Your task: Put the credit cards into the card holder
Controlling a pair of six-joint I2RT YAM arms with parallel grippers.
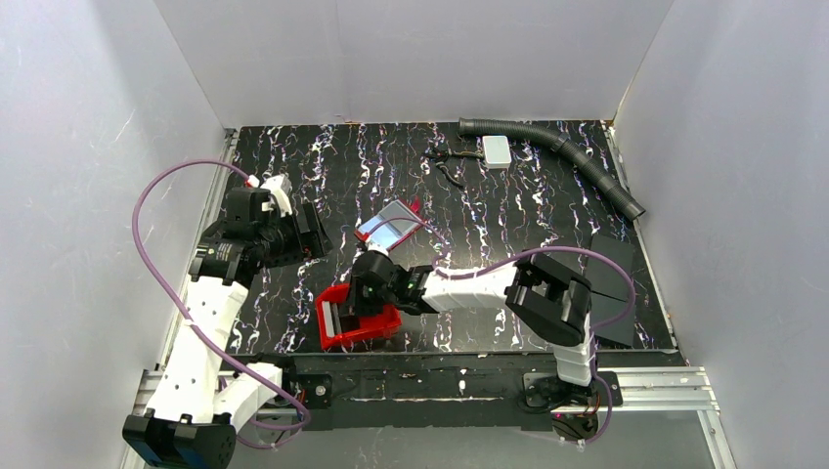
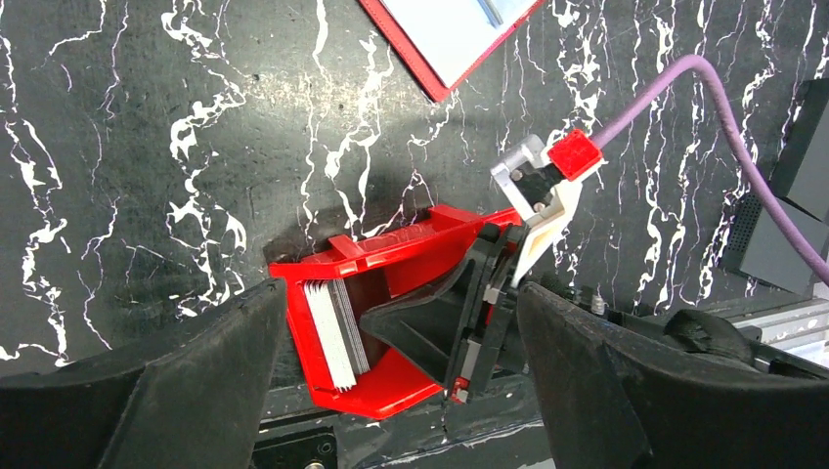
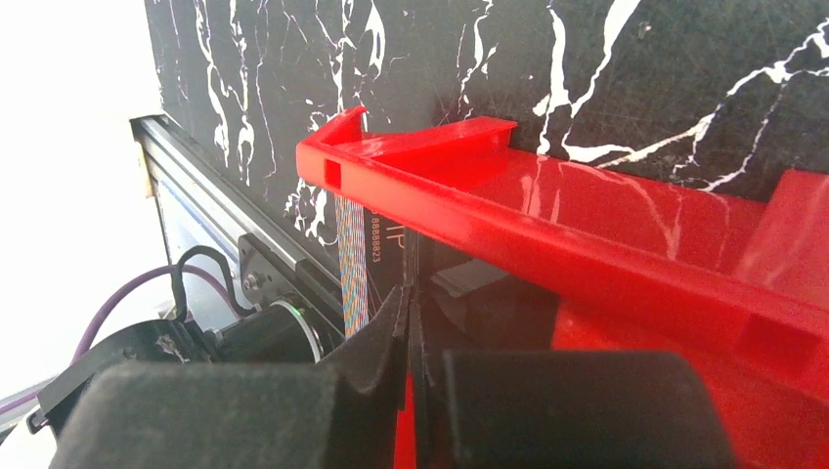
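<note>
The red card holder [image 1: 358, 334] sits at the front centre-left, with a stack of cards [image 2: 330, 337] standing along its left end. My right gripper reaches down inside the holder, shut, its tips at a dark card [image 3: 389, 244] with printed digits beside that stack; whether it grips this card is hard to make out. My left gripper [image 1: 315, 233] hangs above the table behind and left of the holder, its fingers apart with nothing seen between them.
A red-edged tray with a pale surface [image 1: 389, 223] lies behind the holder. Pliers [image 1: 448, 159], a white box [image 1: 496, 151], a black hose [image 1: 557, 147] and dark plates [image 1: 608, 293] lie toward the back and right. My right arm stretches across the centre-right.
</note>
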